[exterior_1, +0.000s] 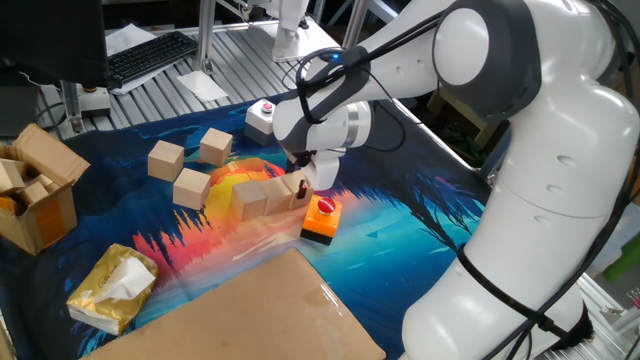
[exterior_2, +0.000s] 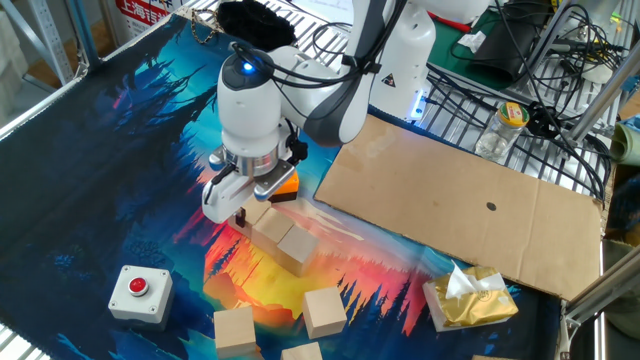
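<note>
Three plain wooden blocks stand in a touching row on the printed cloth. The outer block (exterior_1: 249, 201) and the middle block (exterior_1: 276, 196) are clear of the hand. At the end nearest the orange button box, my gripper (exterior_1: 302, 187) reaches down over the end block (exterior_2: 255, 209). One dark fingertip (exterior_2: 240, 216) shows against that block's side. The other finger is hidden behind the hand and block, so whether the fingers press on it cannot be made out. The orange box with a red button (exterior_1: 321, 217) sits right beside this end of the row.
Loose blocks (exterior_1: 191, 188) lie left of the row. A white box with a red button (exterior_2: 140, 296), a tissue pack (exterior_1: 114, 289), a carton of blocks (exterior_1: 40, 205) and a flat cardboard sheet (exterior_2: 460, 205) surround the area. Dark cloth (exterior_2: 80, 200) beyond is bare.
</note>
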